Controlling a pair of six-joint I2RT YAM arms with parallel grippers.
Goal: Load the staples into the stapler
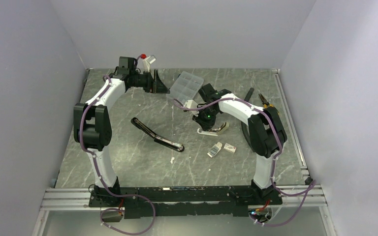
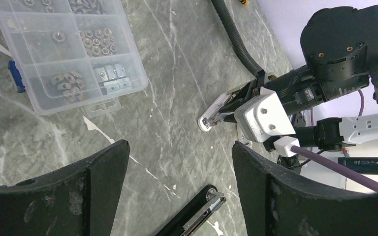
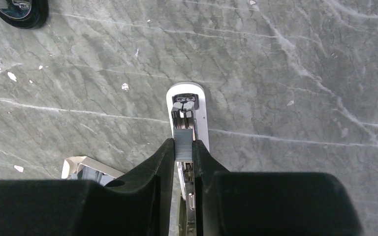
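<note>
A short grey staple strip [image 3: 183, 151] sits between the fingertips of my right gripper, which is shut on it. Directly beneath lies the small white stapler [image 3: 202, 115], opened up, its metal channel exposed and lined up with the strip. Whether the strip touches the channel, I cannot tell. The fingers hide the stapler's middle. From above, the stapler's white base [image 1: 204, 132] shows beside the right fingertips. My left gripper is open and empty, up by the clear parts box. An opened staple box [image 3: 74, 167] rests beside the stapler, partly covered by a finger.
A long black stapler [image 1: 157, 135] lies unfolded left of centre. The clear compartment box [image 1: 186, 86] of small hardware stands at the back. Another small box [image 1: 230, 148], a black hose [image 1: 246, 132] and pliers [image 1: 264, 101] are on the right. Front left is clear.
</note>
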